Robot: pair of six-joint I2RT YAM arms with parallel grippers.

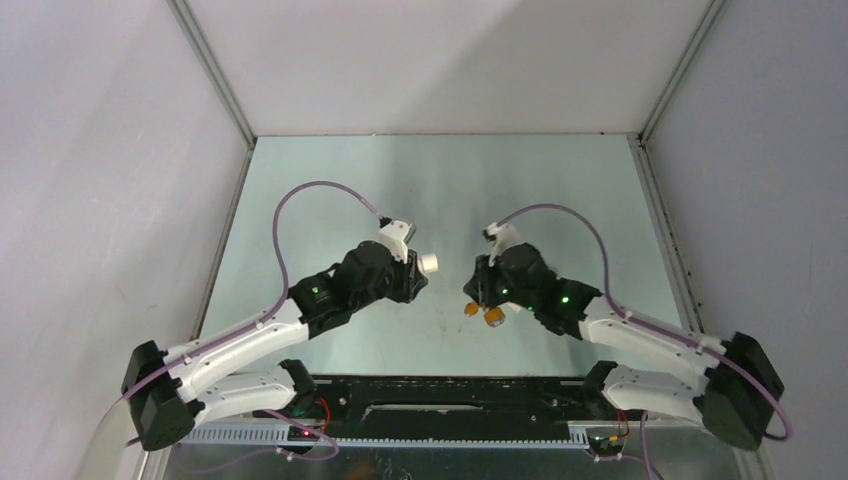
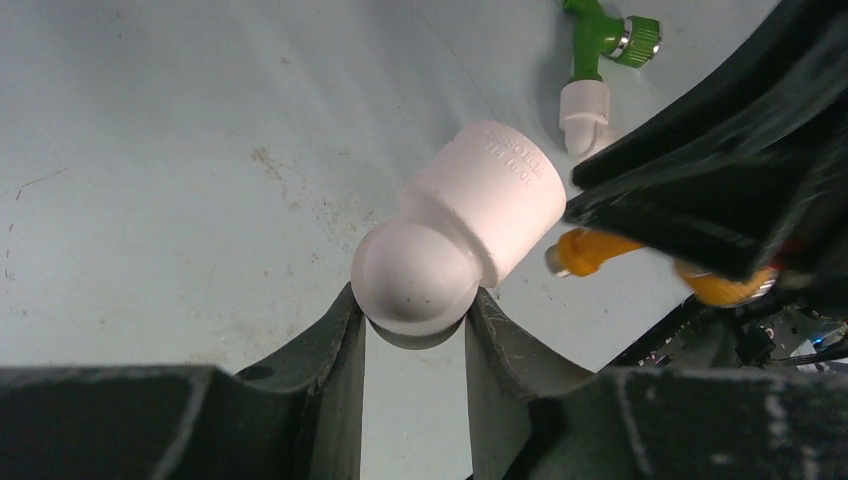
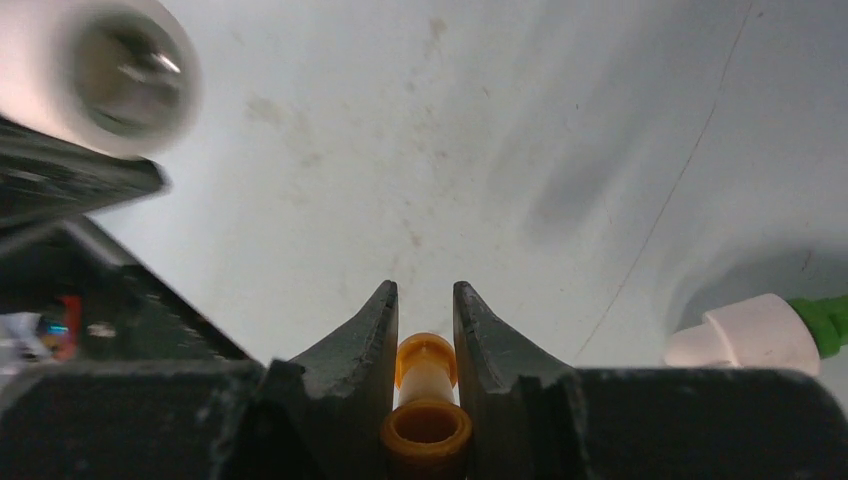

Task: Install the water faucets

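My left gripper (image 1: 416,274) has a white pipe elbow (image 2: 480,200) between its fingertips, seen up close in the left wrist view. My right gripper (image 1: 482,284) is shut on an orange faucet (image 3: 425,435), whose orange body also shows below the gripper in the top view. A green faucet with a white fitting lies on the board; in the right wrist view it is at the lower right edge. The white elbow's open end shows blurred at the upper left of the right wrist view.
The pale work board (image 1: 330,180) is clear at the back and left. Side walls bound it, and a dark front rail (image 1: 440,390) with wiring runs along the near edge.
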